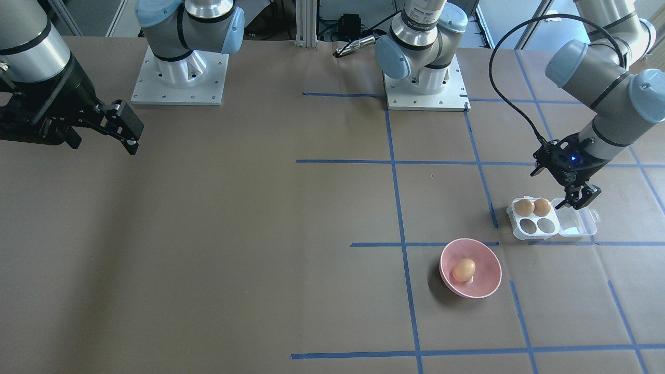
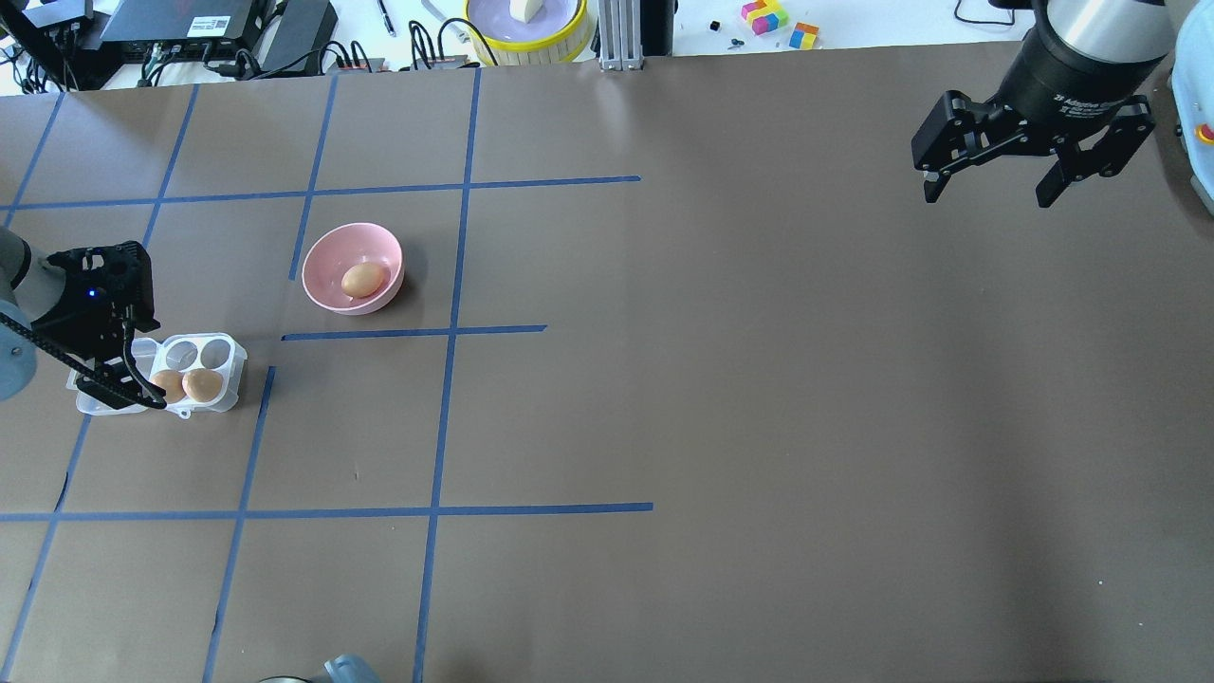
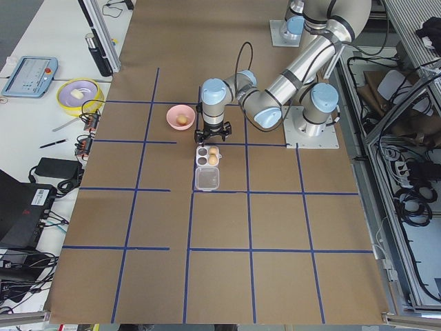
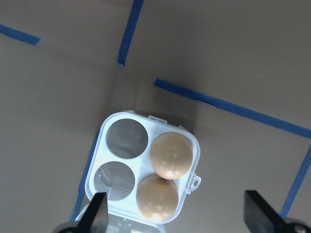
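A clear plastic egg carton (image 1: 533, 218) lies open with two brown eggs (image 4: 171, 155) in it and two empty wells. A pink bowl (image 1: 449, 268) nearer the front camera holds one egg (image 1: 464, 270); in the top view the bowl (image 2: 324, 273) is beside the carton. My black gripper (image 1: 548, 187) hangs above the carton; in the left wrist view its two fingertips (image 4: 97, 213) stand wide apart at the bottom edge, open, with the carton and eggs below between and ahead of them.
Blue tape (image 1: 399, 205) marks a grid on the table (image 1: 249, 262). Another black gripper (image 2: 1024, 137) on a separate arm stands on the far side. Other arm bases sit along the back. The middle of the table is clear.
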